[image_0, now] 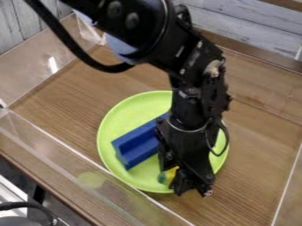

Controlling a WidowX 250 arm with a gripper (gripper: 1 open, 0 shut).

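Observation:
A green plate (125, 116) lies on the wooden table, holding a long blue block (136, 141) along its left side. My black gripper (186, 182) reaches down over the front right of the plate, around a small yellow and teal object (168, 175) beside the blue block. The fingers are mostly dark and overlap that object, which is largely hidden; it appears to be held between them.
The table (83, 93) is clear left of the plate and to its right. Clear plastic walls edge the front left and right, with a wooden rim and pale boards at the back. A black cable lies at the bottom left.

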